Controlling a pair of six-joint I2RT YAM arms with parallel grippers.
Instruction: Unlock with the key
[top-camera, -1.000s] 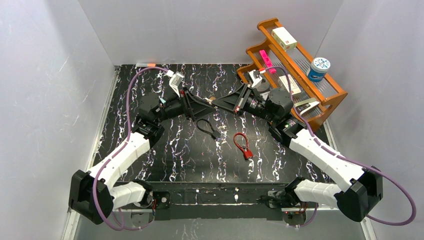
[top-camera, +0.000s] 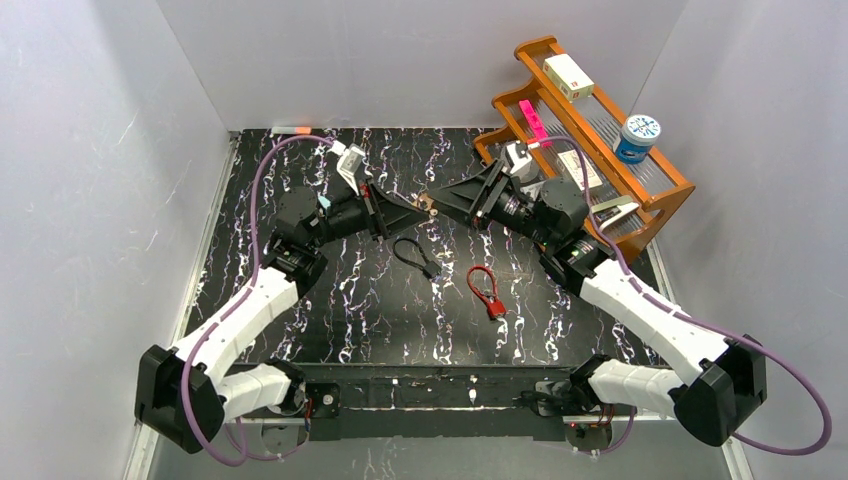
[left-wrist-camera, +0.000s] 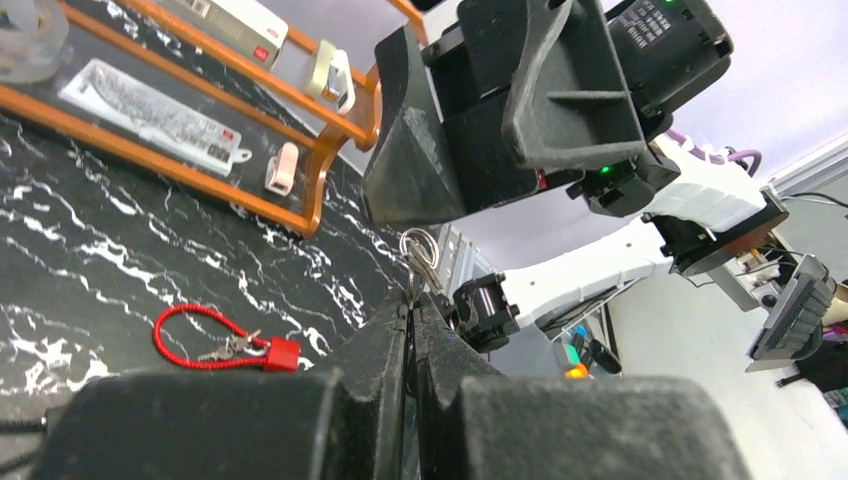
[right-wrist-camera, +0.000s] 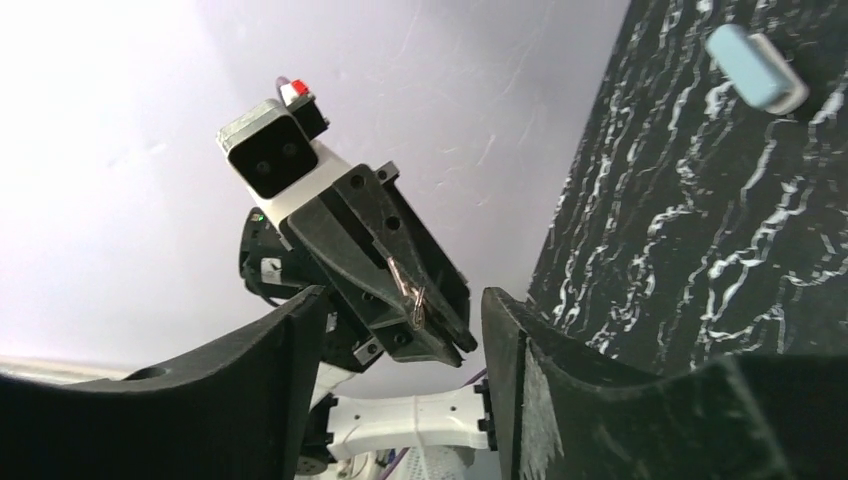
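The small metal keys on a ring (left-wrist-camera: 420, 250) stick up from the tips of my left gripper, which is shut on them. Facing it is my right gripper, its fingers spread and nothing between them. In the right wrist view the keys (right-wrist-camera: 412, 300) lie in front of the left gripper's shut fingers (right-wrist-camera: 375, 255). On the table below, a red cable padlock (top-camera: 495, 308) lies to the right, with silvery keys (left-wrist-camera: 233, 346) at its body in the left wrist view. A black cable lock (top-camera: 430, 270) lies nearer the middle.
A wooden shelf (top-camera: 640, 196) stands at the back right, bearing a white box (top-camera: 568, 77) and a blue jar (top-camera: 636, 138). A pale blue and white block (right-wrist-camera: 750, 68) lies on the table (top-camera: 345, 300) at the back left. The front of the table is clear.
The keys have passed from my right gripper to my left. The left fingers have gone from open to shut, the right from shut to open. Both arms have barely moved; the locks lie still.
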